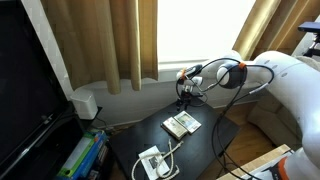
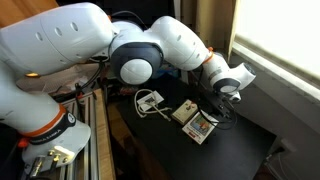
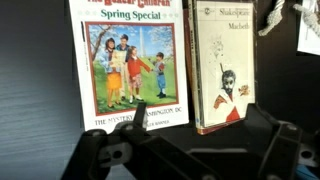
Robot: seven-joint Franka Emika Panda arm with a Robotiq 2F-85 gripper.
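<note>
Two books lie side by side on the dark table. The one with a colourful children's picture, titled "Spring Special" [image 3: 135, 62], is at left in the wrist view. To its right is the cream "Shakespeare Macbeth" book [image 3: 222, 60]. Both also show in exterior view 2, the picture book [image 2: 199, 127] nearer the front and the Macbeth book [image 2: 184, 111] beside it. My gripper is open above the table, its fingers at the books' lower edges in the wrist view. Nothing sits between them.
A white power strip or adapter [image 1: 154, 161] and a pale cable lie past the Macbeth book. A dark cable hangs along the arm. Bare table [image 2: 235, 150] is free on the picture book's other side. Window and curtains [image 1: 112, 40] stand behind the table.
</note>
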